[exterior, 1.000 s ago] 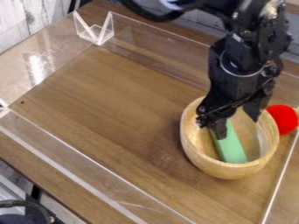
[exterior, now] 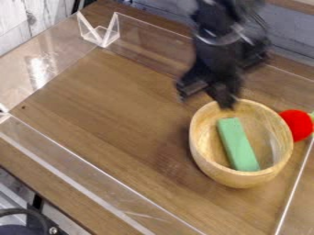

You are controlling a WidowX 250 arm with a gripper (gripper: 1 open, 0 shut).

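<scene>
A wooden bowl (exterior: 208, 156) sits at the right of the table, holding a green block (exterior: 238, 147) that lies lengthwise in it. The dark gripper (exterior: 211, 92) is up above and behind the bowl's back rim, blurred by motion; its fingertips are too smeared to tell whether they are open or shut.
A red round object (exterior: 296, 123) is beside the bowl on the right. A clear bracket (exterior: 101, 27) stands at the back left. The wooden table (exterior: 105, 115) is bare across its left and middle.
The gripper has risen out of the bowl and moved toward the back. The green block is now uncovered in the bowl.
</scene>
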